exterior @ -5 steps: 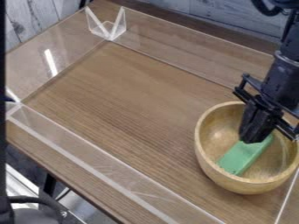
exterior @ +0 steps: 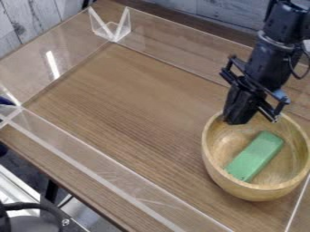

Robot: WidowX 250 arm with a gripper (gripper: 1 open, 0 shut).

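Observation:
My black gripper (exterior: 238,115) hangs over the back-left rim of a tan round bowl (exterior: 219,166) at the right of the table. It is shut, with nothing visible between its fingers. A green rectangular block (exterior: 255,159) lies inside the bowl, in plain sight.
The wooden table (exterior: 121,100) is mostly clear to the left and middle. A clear plastic V-shaped holder (exterior: 111,25) stands at the back left. A wall runs behind the right side, and black hardware shows at the lower left corner.
My gripper has risen and moved back and slightly left, away from above the green block to the bowl's rim, uncovering more of the block.

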